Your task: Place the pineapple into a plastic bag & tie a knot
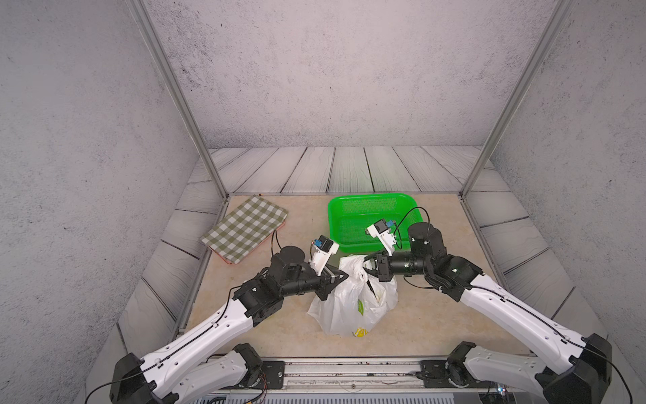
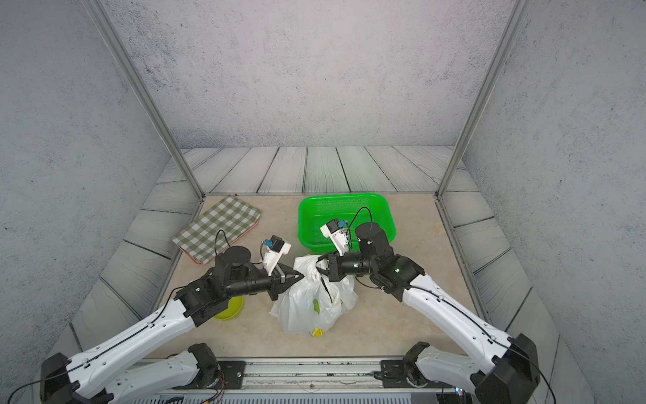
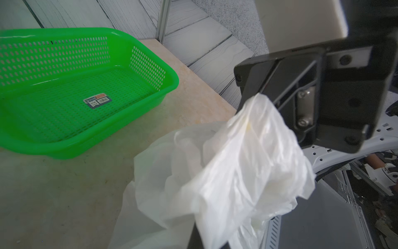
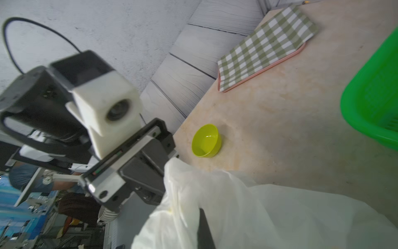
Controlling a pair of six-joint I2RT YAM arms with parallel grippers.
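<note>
A white plastic bag [image 1: 353, 303] stands at the front middle of the table, its top bunched upward. Green and yellow patches show at its front; the pineapple's shape is otherwise hidden by the plastic. My right gripper [image 1: 367, 265] is shut on the gathered top of the bag. From the other side, my left gripper [image 1: 344, 274] is shut with its tips against the bag's upper left, and nothing shows held between them. In the left wrist view, loose plastic [image 3: 248, 174] covers most of the fingers. One dark right finger [image 4: 204, 232] shows against the bag.
A green perforated basket [image 1: 339, 239] stands behind the bag, empty but for a label. Far left lies a checkered cloth [image 1: 245, 227]. A small yellow-green bowl [image 4: 206, 141] sits at the left, partly under my left arm. Table right of the bag is clear.
</note>
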